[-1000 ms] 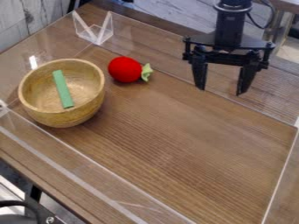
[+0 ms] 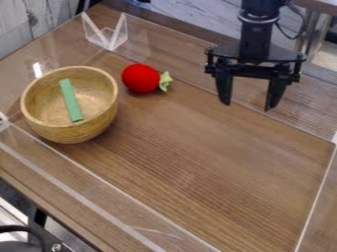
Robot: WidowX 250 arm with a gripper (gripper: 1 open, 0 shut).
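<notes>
The black gripper (image 2: 247, 89) hangs from the arm at the upper right, low over the wooden table (image 2: 198, 177), with its two fingers spread wide and nothing visible between them. Left of it lies a red object (image 2: 140, 78) with a small green piece (image 2: 165, 81) at its right side. A wooden bowl (image 2: 93, 123) at the left holds a long green item (image 2: 71, 100).
A clear plastic container (image 2: 105, 32) stands at the back left. The middle and front of the table are bare. A dark object (image 2: 27, 239) shows at the bottom left corner.
The gripper has shifted slightly to the left, with small changes in the pose of its fingers. The objects on the table have not moved.
</notes>
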